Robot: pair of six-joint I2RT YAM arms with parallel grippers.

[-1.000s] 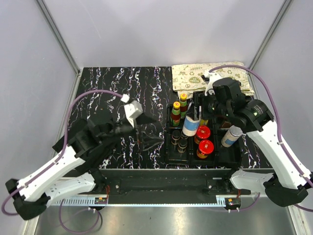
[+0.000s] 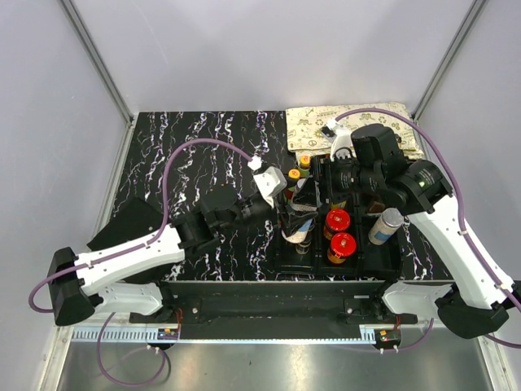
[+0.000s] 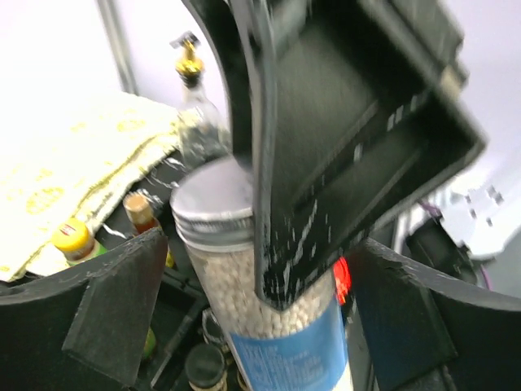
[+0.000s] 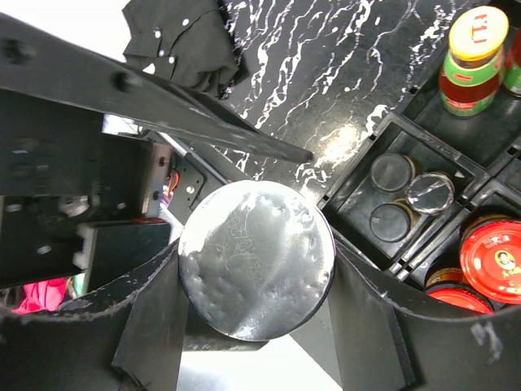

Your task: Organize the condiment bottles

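Observation:
My right gripper is shut on a tall silver-lidded canister with a blue band, held tilted over the black organizer. My left gripper surrounds the same canister from the left, its fingers on either side; whether they grip it cannot be told. Red-lidded jars stand in the organizer, with small dark-lidded jars in a front compartment and sauce bottles behind. Another white canister stands at the right.
A patterned cloth lies at the back right, near an oil bottle. A black cloth lies at the left; the marble counter around it is mostly clear. Both arms crowd together above the organizer.
My left gripper has moved right onto the canister's position. My right gripper has shifted slightly left with the canister, which is more tilted now.

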